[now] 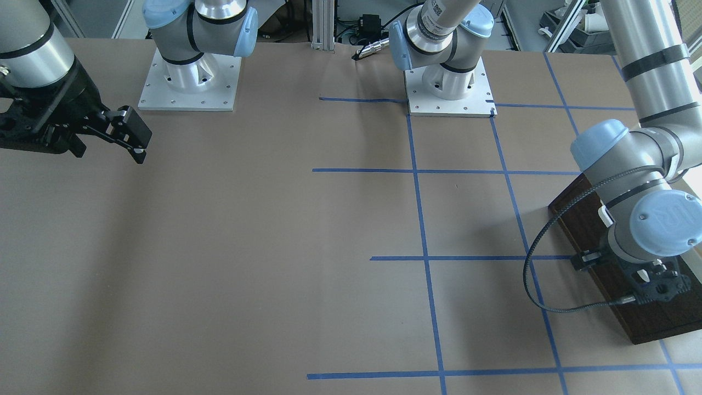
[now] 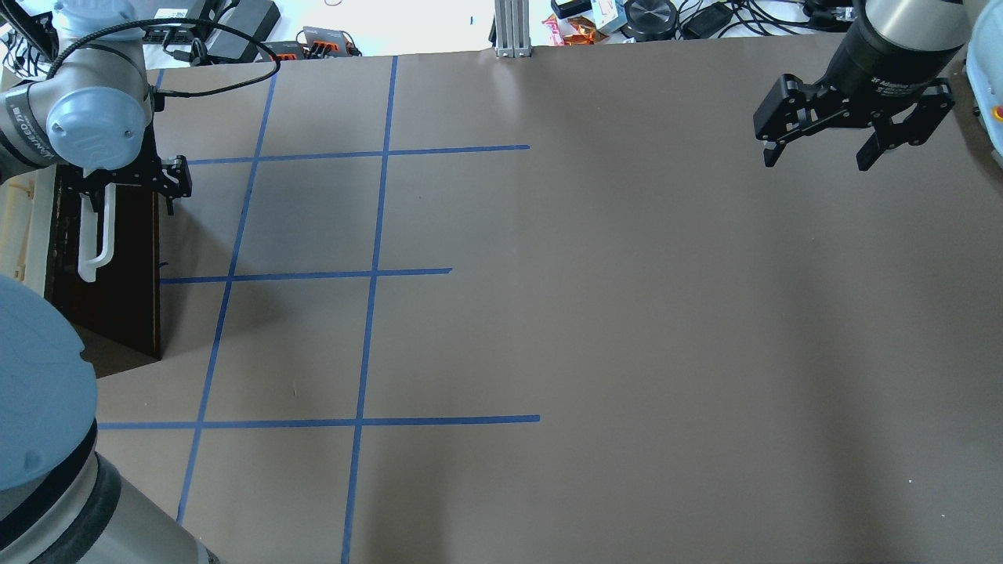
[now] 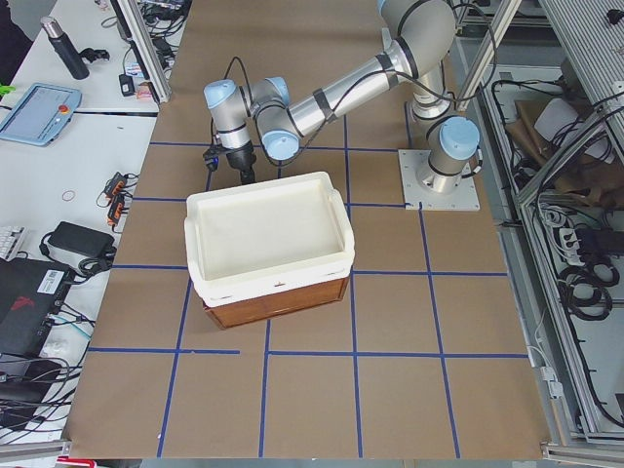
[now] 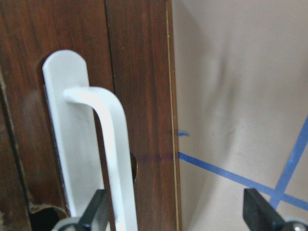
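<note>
A dark wooden box (image 1: 633, 316) with a white inner rim lies on the taped board; in the left view it holds a white tray-like interior (image 3: 268, 234). A white bar handle (image 4: 118, 159) on the box's dark face fills the left of the wrist view. My gripper hangs low at that face, its fingers standing wide apart, one finger beside the handle and the other over the board, with nothing seen held. In the top view the handle (image 2: 103, 254) shows just beside and below the gripper.
Another arm's black gripper (image 1: 108, 135) hangs at the upper left of the front view. The bases of these two arms (image 1: 191, 99) stand at the back. The middle of the board is clear. A cluttered white side table (image 3: 68, 185) borders it.
</note>
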